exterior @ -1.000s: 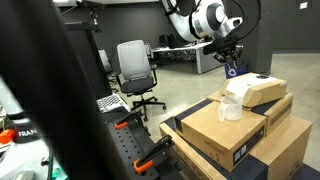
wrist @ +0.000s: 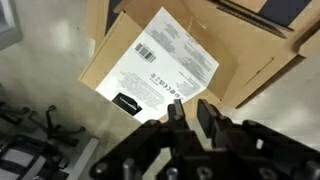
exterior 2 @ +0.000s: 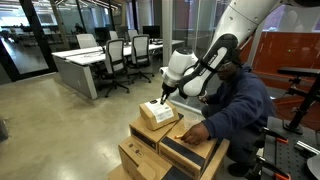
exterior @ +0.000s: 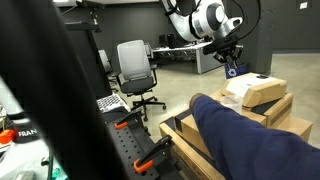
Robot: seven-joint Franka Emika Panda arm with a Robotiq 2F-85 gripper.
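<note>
My white arm reaches in from the back in exterior view 1, its gripper above the cardboard boxes. In the wrist view the gripper is open, with nothing between its two dark fingertips. Below it lies a cardboard box with a large white label. This upper box rests on larger boxes, and the gripper appears apart from it. A clear container shows beside the upper box, partly hidden by a person's blue sleeve.
The person leans over the boxes from the right, a hand on a lower box. Office chairs and desks stand behind. The floor left of the boxes is open.
A person's arm has entered from the lower right and now covers much of the lower boxes. The clear container has become partly hidden. My arm looks still.
</note>
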